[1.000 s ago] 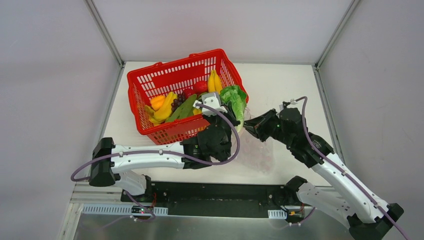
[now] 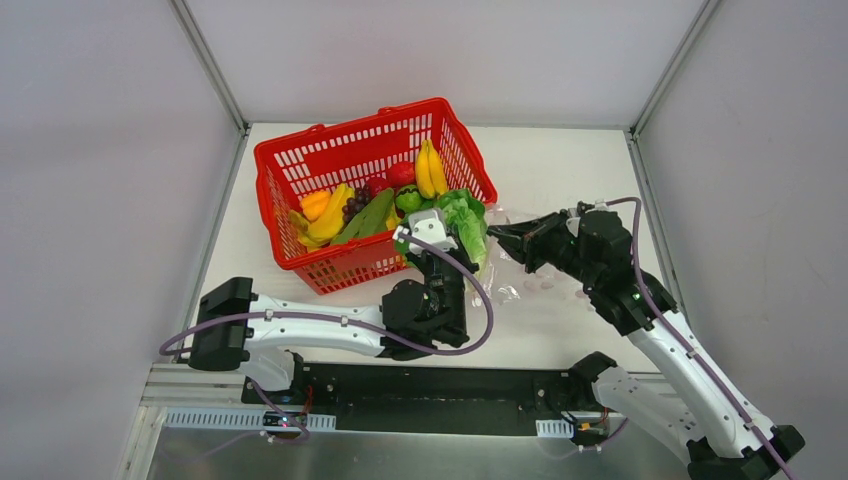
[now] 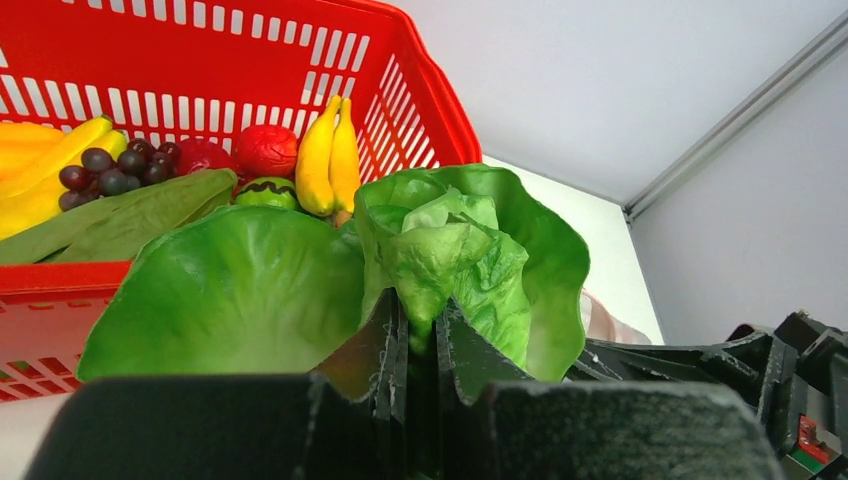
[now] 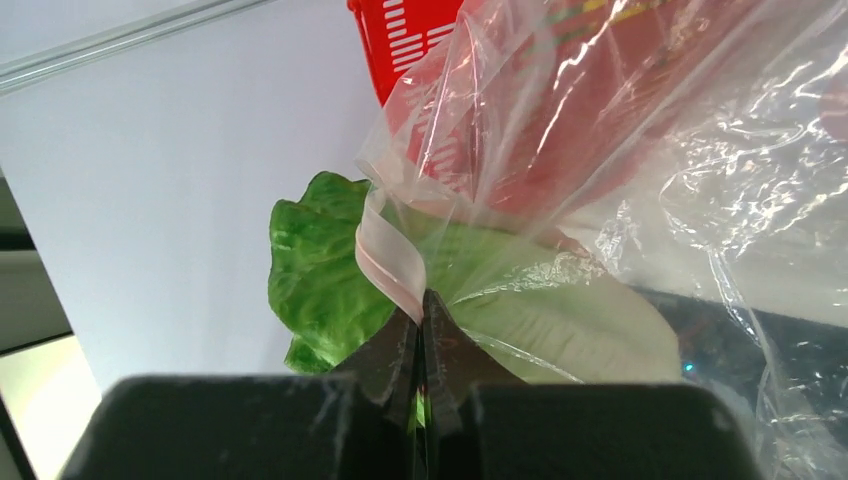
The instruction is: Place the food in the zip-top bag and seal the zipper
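Observation:
A leafy green lettuce [image 3: 250,280] is pinched by its inner leaves in my left gripper, close to the basket's front right corner. In the right wrist view, my right gripper is shut on the pinkish zipper edge of the clear bag [image 4: 640,200]. The bag spreads to the right of that grip. Part of the lettuce [image 4: 320,260] shows left of the zipper edge, and its paler part shows through the film. Whether that part is inside the bag or behind it, I cannot tell.
A red basket [image 2: 350,265] holds bananas [image 2: 431,170], grapes [image 2: 352,205], a red fruit [image 2: 402,174] and other produce. Its right end is close beside the lettuce. Bare white table [image 2: 570,160] lies behind the right arm.
The lettuce, held by the left gripper, has moved down and toward the front.

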